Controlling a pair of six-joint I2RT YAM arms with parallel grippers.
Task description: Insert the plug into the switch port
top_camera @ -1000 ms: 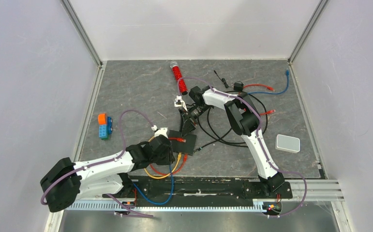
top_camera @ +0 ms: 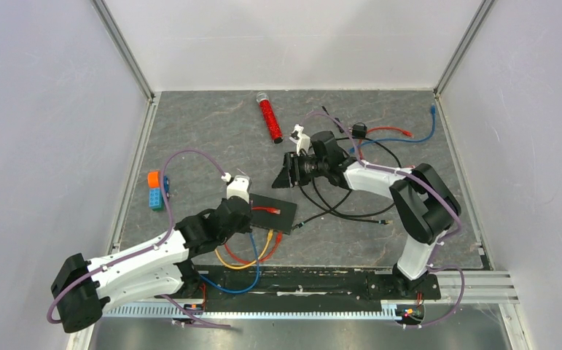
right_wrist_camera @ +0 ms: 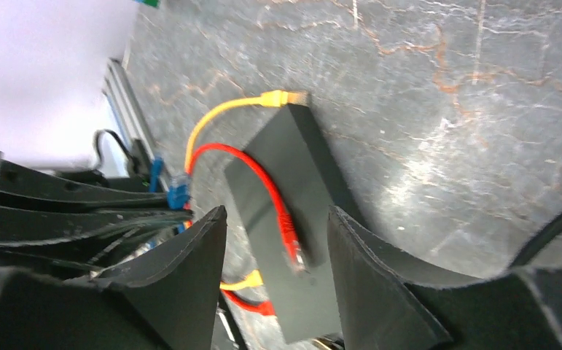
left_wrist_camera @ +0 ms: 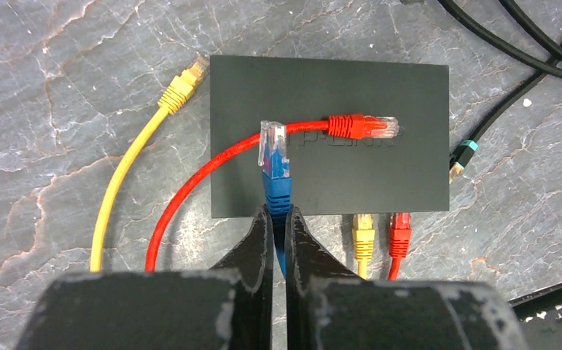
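Observation:
The dark switch (left_wrist_camera: pixel 336 175) lies on the floor, a red cable's plug (left_wrist_camera: pixel 365 126) across its top; yellow and red plugs (left_wrist_camera: pixel 363 240) sit along one long edge. My left gripper is shut on a blue plug (left_wrist_camera: pixel 276 186), its clear tip over the switch in the left wrist view. My right gripper stands open above the switch's far side, nothing between its fingers; the blue plug shows at the left of its view.
A loose yellow plug (left_wrist_camera: pixel 179 89) lies beside the switch. Black cables (top_camera: pixel 343 215) spread to the right, a red cylinder (top_camera: pixel 269 117) lies behind, coloured blocks (top_camera: pixel 157 191) at left. Bare floor surrounds the blocks.
My left gripper has moved slightly left and toward the back with the blue cable. The right arm has swung toward the front right, its gripper staying near the switch.

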